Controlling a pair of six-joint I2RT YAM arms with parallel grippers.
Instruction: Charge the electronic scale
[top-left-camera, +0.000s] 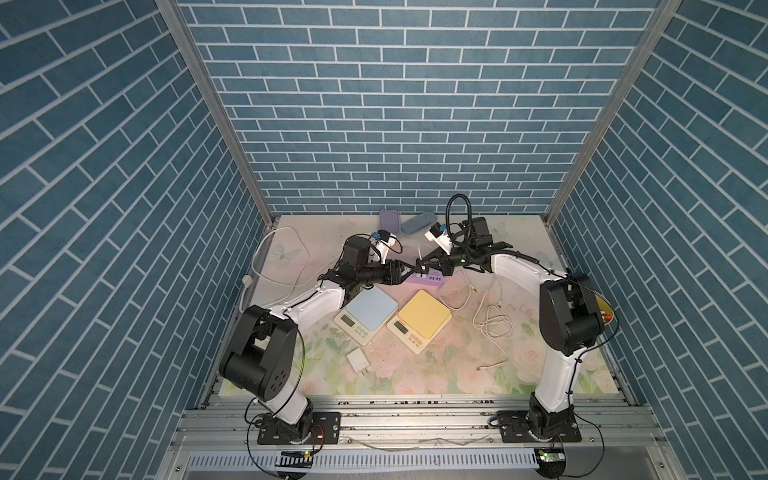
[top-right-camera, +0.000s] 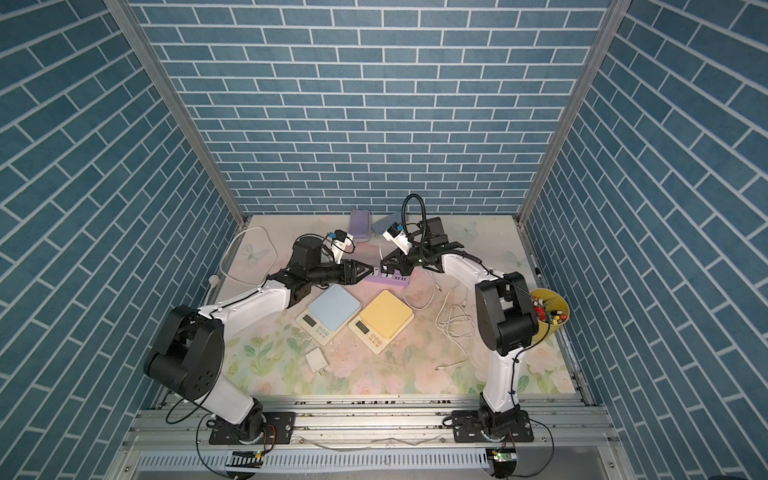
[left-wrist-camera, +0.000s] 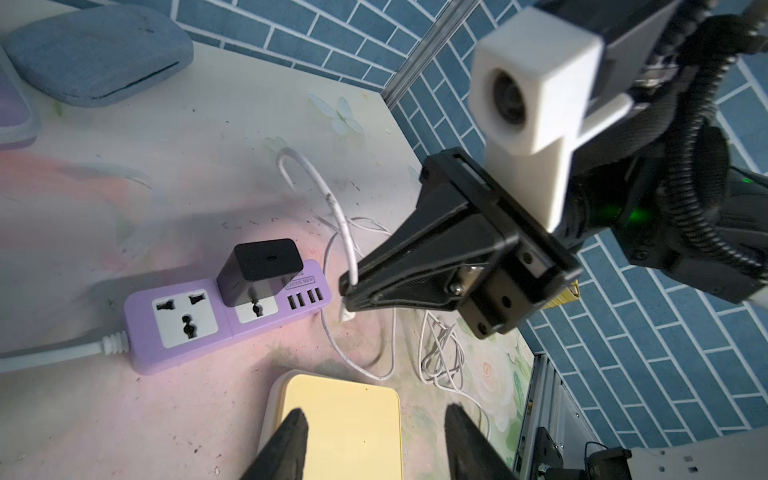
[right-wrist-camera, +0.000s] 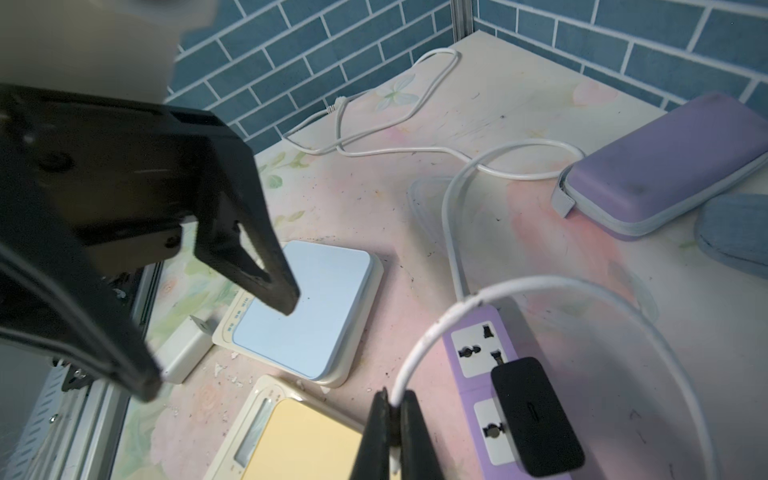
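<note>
My right gripper is shut on the white charging cable, which arches up from its fingertips; a short white end shows below them in the left wrist view. Beneath, a black charger block (left-wrist-camera: 262, 268) sits on the purple power strip (left-wrist-camera: 192, 352). My left gripper stands open and empty, left of the right one. Between its fingers, farther down, appears the yellow scale (left-wrist-camera: 344, 424). The blue scale (right-wrist-camera: 308, 308) lies left of the yellow one. Neither scale's charging port can be made out.
A white adapter (top-right-camera: 317, 360) lies in front of the scales. Loose white cable (top-left-camera: 497, 324) is coiled on the right. A purple case (right-wrist-camera: 680, 164) and a blue-grey case (left-wrist-camera: 104, 52) rest at the back. A yellow bucket (top-right-camera: 550, 313) stands far right.
</note>
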